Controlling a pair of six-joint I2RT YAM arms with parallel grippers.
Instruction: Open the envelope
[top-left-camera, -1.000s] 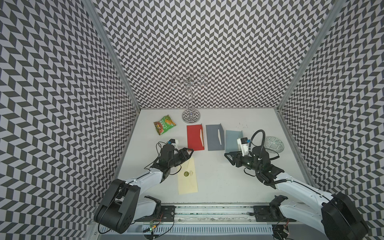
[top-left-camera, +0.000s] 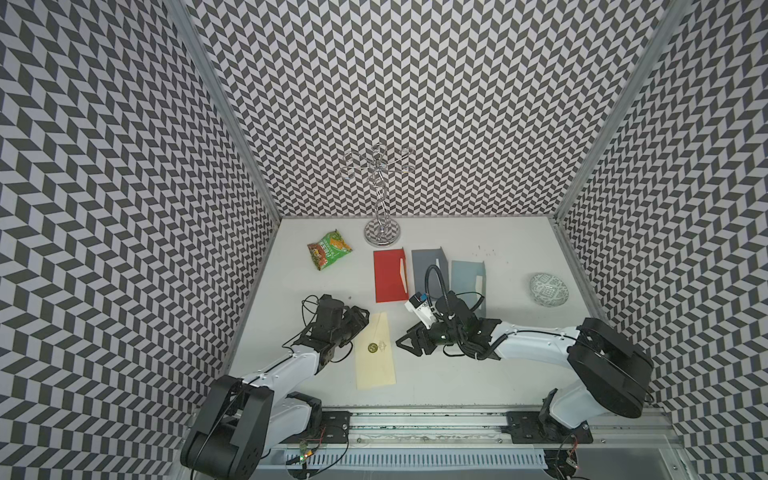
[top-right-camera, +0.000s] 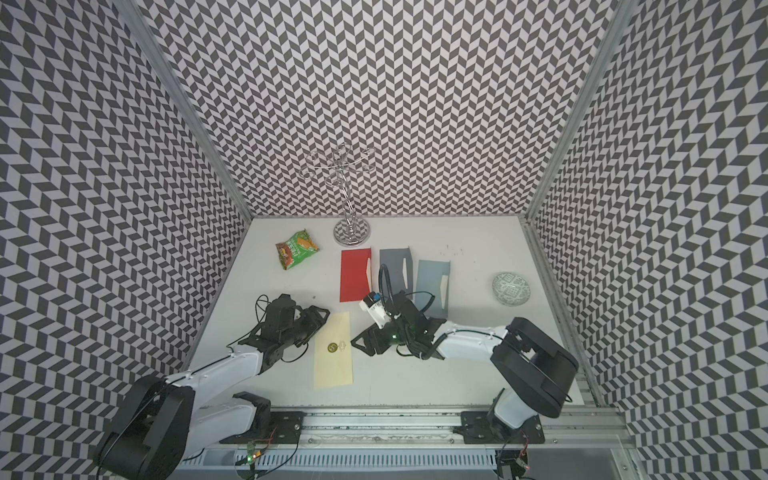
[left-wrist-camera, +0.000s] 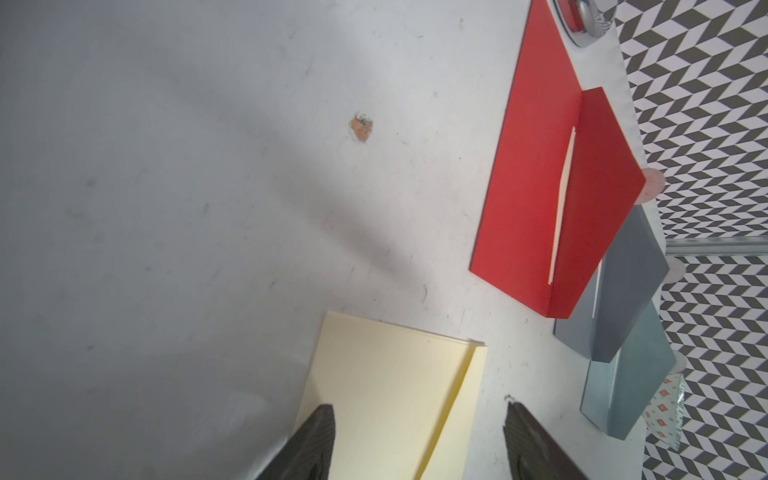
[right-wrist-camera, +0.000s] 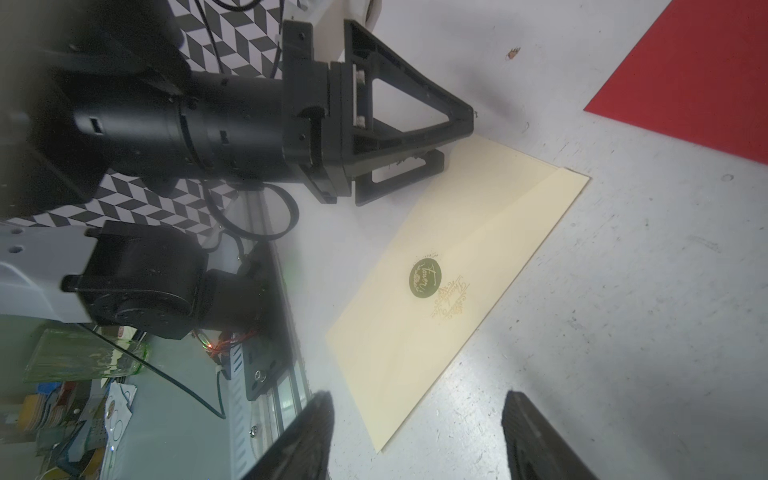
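Observation:
A cream envelope (top-left-camera: 374, 368) lies flat at the front middle, with a round green seal (right-wrist-camera: 425, 277) on it and a long flap edge along one side. My left gripper (top-left-camera: 360, 316) is just over its far left end; in the left wrist view its open fingers (left-wrist-camera: 313, 444) stand apart over the paper, nothing between them. My right gripper (top-left-camera: 408, 344) stands just right of the envelope, pointing toward it, open and empty.
Red (top-left-camera: 389, 276), dark grey (top-left-camera: 426, 264) and blue (top-left-camera: 466, 272) envelopes stand in a row behind. A green snack bag (top-left-camera: 328, 249), a chrome stand (top-left-camera: 381, 232) and a patterned round dish (top-left-camera: 549, 289) surround them. Bare table lies front right.
My right gripper has moved left and toward the front, closer to the cream envelope. My left gripper has drawn slightly left and frontward. The envelope has not moved.

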